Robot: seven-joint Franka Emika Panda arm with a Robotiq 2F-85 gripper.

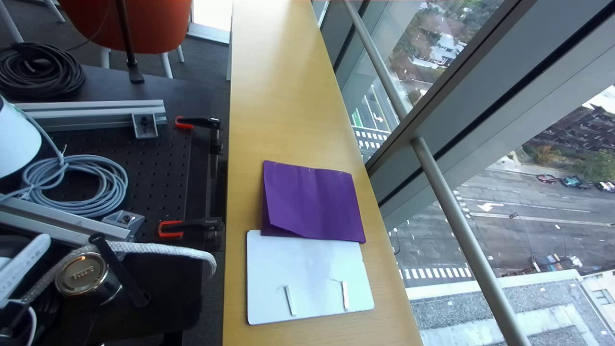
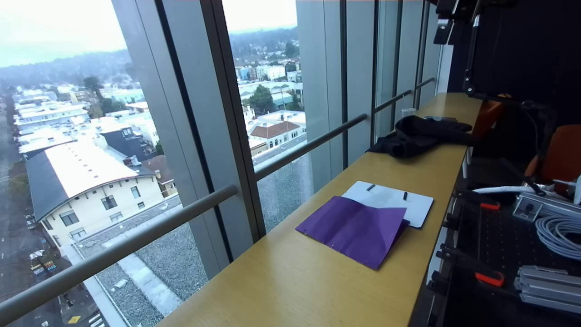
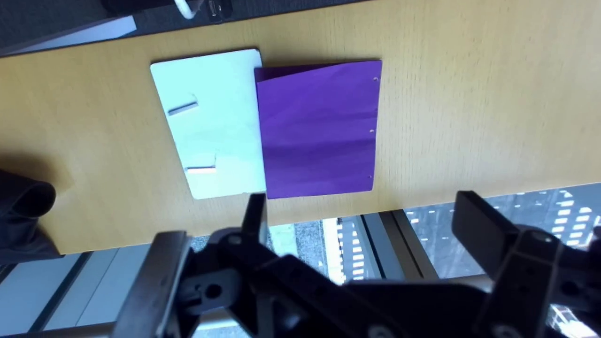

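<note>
A purple folder lies on the wooden ledge, one edge overlapping a white board. One corner of its cover stands slightly raised, showing a dark gap beneath, as exterior view 1 also shows at the folder's near left side. Two small strips stick to the bare part of the white board. In the wrist view my gripper stands open, its fingers wide apart with nothing between them. It hangs above the window side of the ledge, clear of the folder. Only exterior view 2 shows part of the gripper, at its top edge.
Dark cloth lies farther along the ledge, past the white board. A metal rail and windows border one side. Across from them is a black work table with clamps and coiled cable. In exterior view 1, the wooden ledge beyond the folder is bare.
</note>
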